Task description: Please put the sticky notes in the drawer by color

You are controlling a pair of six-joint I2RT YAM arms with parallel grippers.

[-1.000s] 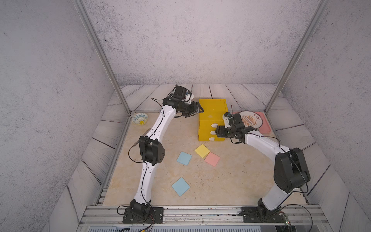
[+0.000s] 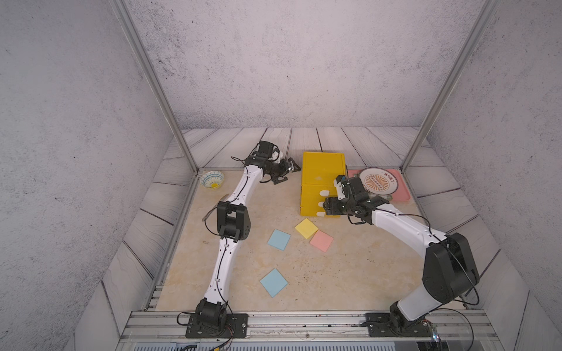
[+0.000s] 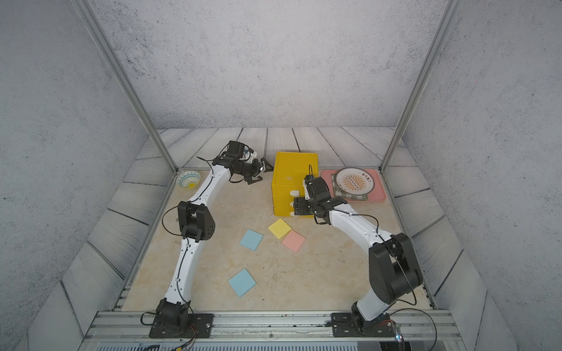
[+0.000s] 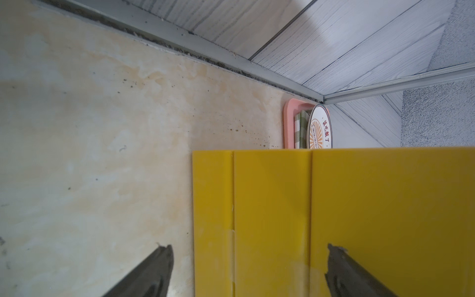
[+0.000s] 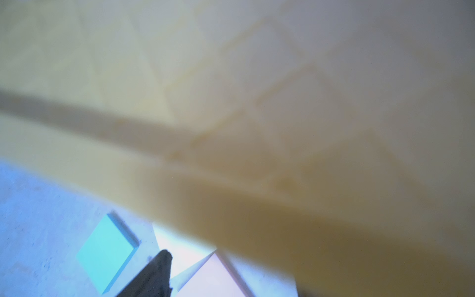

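The yellow drawer box (image 2: 323, 168) stands at the back centre, its white-handled front facing the arms. My left gripper (image 2: 290, 173) is open just left of the box, empty, its fingers (image 4: 153, 272) apart in the left wrist view. At the right of the front, my right gripper (image 2: 332, 193) is close to the handles. Its fingers (image 5: 155, 277) look apart; a blurred pale edge hides much of them, so contact with a handle is unclear. A yellow note (image 2: 306, 228), a pink note (image 2: 321, 241) and two blue notes, one nearer (image 2: 279, 239) and one forward (image 2: 274, 282), lie on the table.
Right of the box, a pink tray (image 3: 379, 187) holds a white plate (image 3: 354, 180) and a checked cloth. A patterned bowl (image 2: 212, 179) sits at the back left. Bare table lies at the front right.
The left gripper drew back leftward from the box and opened. The right arm drew back slightly. The box now sits slightly nearer the front. The notes stayed put.
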